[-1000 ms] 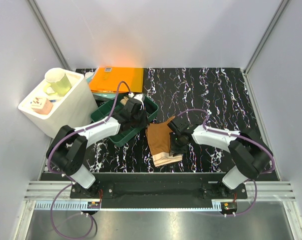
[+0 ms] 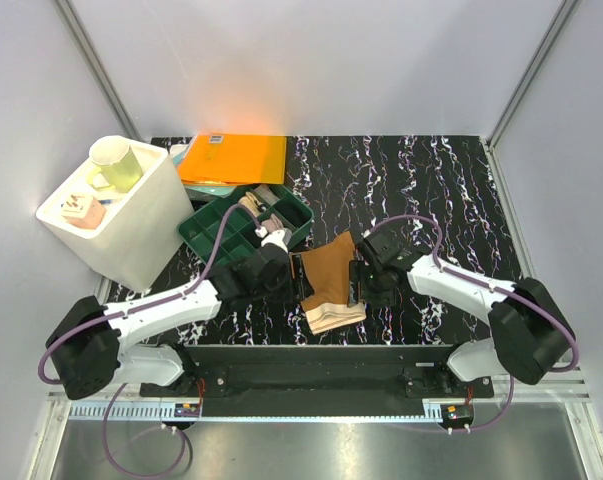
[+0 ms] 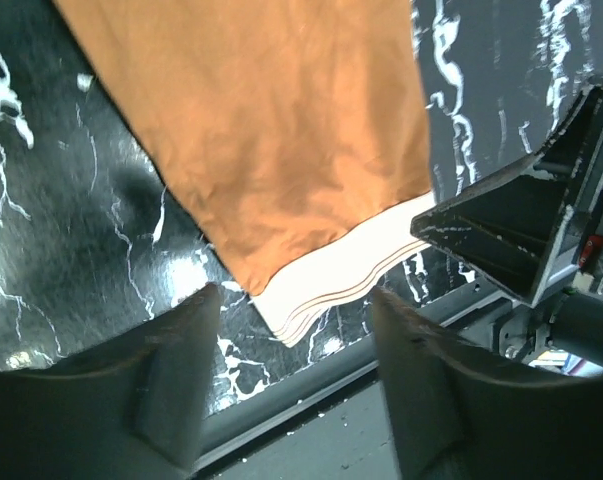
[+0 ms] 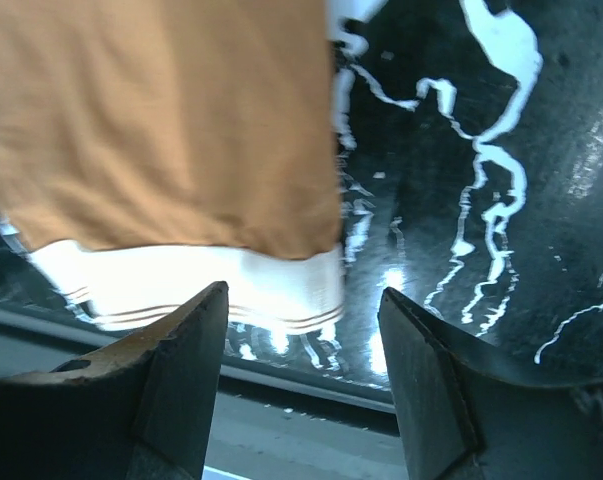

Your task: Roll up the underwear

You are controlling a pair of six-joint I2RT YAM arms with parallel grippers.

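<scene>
The brown underwear [image 2: 326, 272] lies flat and spread out on the black marbled table. Its white striped waistband [image 2: 336, 318] faces the table's front edge. My left gripper [image 2: 301, 278] hovers at the left side of the cloth; in the left wrist view its fingers [image 3: 186, 340] stand apart, with the waistband [image 3: 346, 262] beyond them and nothing held. On the right side, near the waistband's corner, is my right gripper [image 2: 357, 285]. Its fingers [image 4: 206, 335] are spread in the right wrist view, and the waistband's right end [image 4: 301, 290] shows just past them, not gripped.
A green divided box [image 2: 206, 245] holding rolled items stands behind my left arm. Orange folders [image 2: 236, 158] lie at the back, and a white bin [image 2: 131, 225] with a mug stands far left. The table's back right is clear.
My left gripper has come away from the green box, forward to the cloth's left side. The right gripper has shifted slightly right. The green box has moved slightly left.
</scene>
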